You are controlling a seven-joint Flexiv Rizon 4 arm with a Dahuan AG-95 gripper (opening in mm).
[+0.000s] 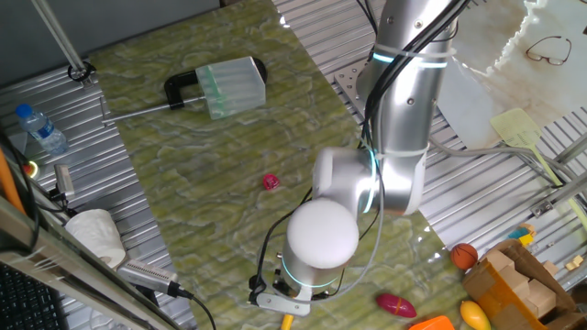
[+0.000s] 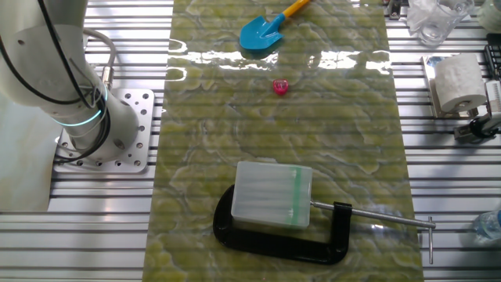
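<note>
In exterior view 1 the arm's rounded wrist hangs over the near part of the green marbled mat. It hides my gripper's fingers from this angle; exterior view 2 shows only the arm's base side, so whether the gripper is open or shut cannot be read. A toy shovel with a blue blade and yellow handle lies at the top of exterior view 2; only a bit of its yellow handle pokes out below the wrist in the other view. A small pink-red object rests alone on the mat.
A black clamp with a long screw holds a translucent box between its jaws. At the mat's lower right are a purple oval, a yellow fruit and a cardboard box. Mid-mat is mostly clear.
</note>
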